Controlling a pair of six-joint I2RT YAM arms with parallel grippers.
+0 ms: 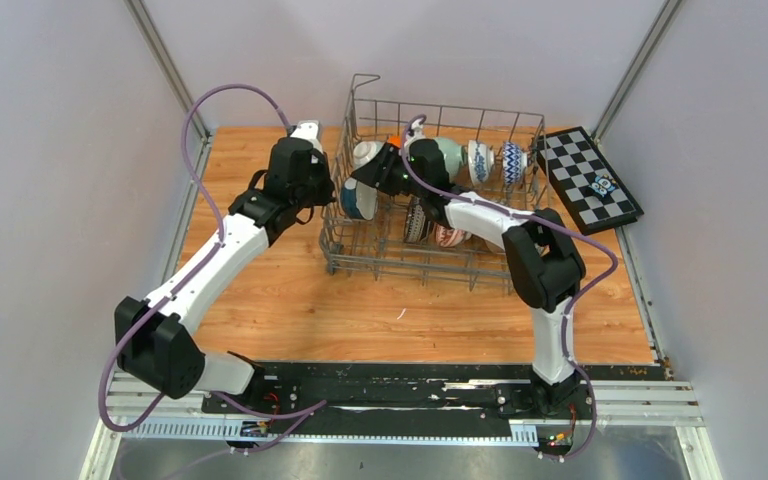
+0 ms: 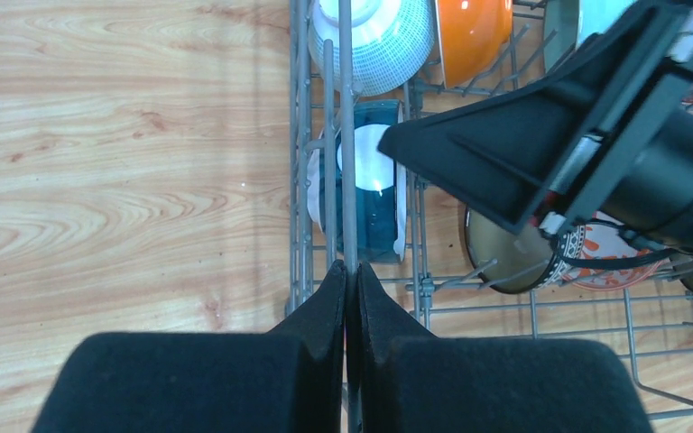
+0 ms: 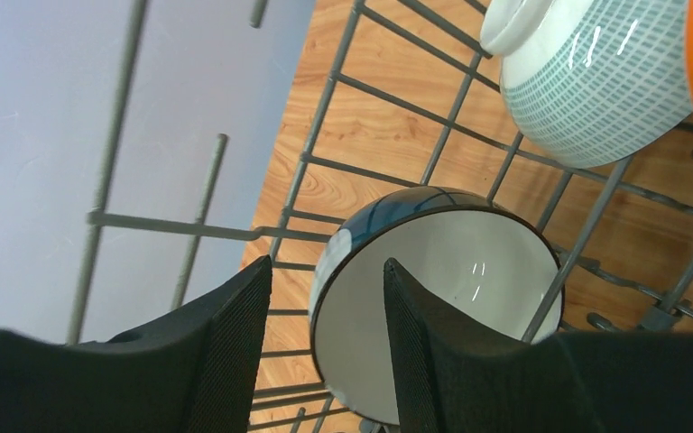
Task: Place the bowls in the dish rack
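Observation:
A grey wire dish rack [image 1: 430, 268] holds several bowls. My left gripper is shut at the rack's left wall, a thin wire running between its fingers. A dark teal bowl [image 1: 355, 200] with a white inside [image 3: 451, 262] lies on its side at the left of the rack. My right gripper hangs open over that bowl, nothing held. A pale dotted bowl [image 2: 370, 50] and an orange bowl [image 2: 474, 36] are behind it; patterned bowls [image 1: 510, 163] stand at the right.
A checkered board [image 1: 590, 200] lies right of the rack. The wooden table is clear at the left and front.

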